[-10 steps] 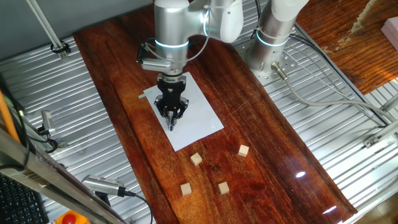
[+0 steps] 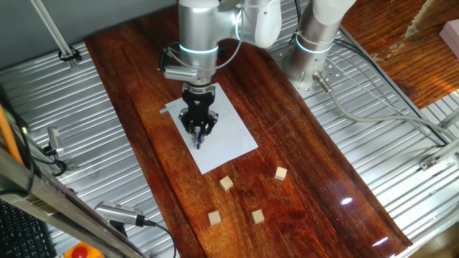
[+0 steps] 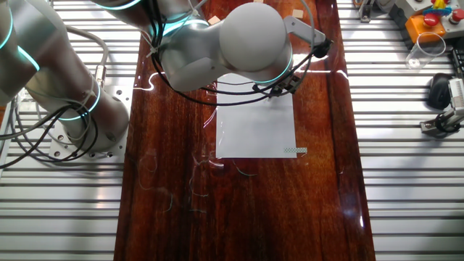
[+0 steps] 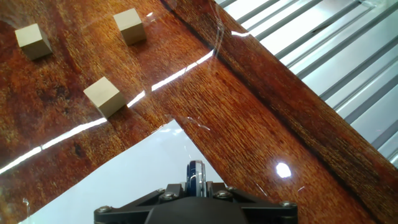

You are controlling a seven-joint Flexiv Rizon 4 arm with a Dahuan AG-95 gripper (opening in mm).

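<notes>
Over the white sheet of paper point(image 2: 229, 136) hangs my black gripper point(image 2: 198, 132), pointing down. It is shut on a slim, dark blue and clear pen-like object point(image 4: 196, 177), whose exact kind I cannot make out. The lower end of that object is close above or on the paper; whether it touches cannot be told. I see no clear marks on the bare part of the sheet. In exterior view 2 the arm covers the far part of the paper point(image 3: 255, 138) and most of the gripper.
Several small wooden cubes lie beyond the paper, the nearest cube point(image 4: 104, 96) just off its edge. A small checkered strip point(image 3: 296, 150) sits by one corner. The brown wooden board point(image 3: 239, 210) is otherwise clear, with metal slats around it.
</notes>
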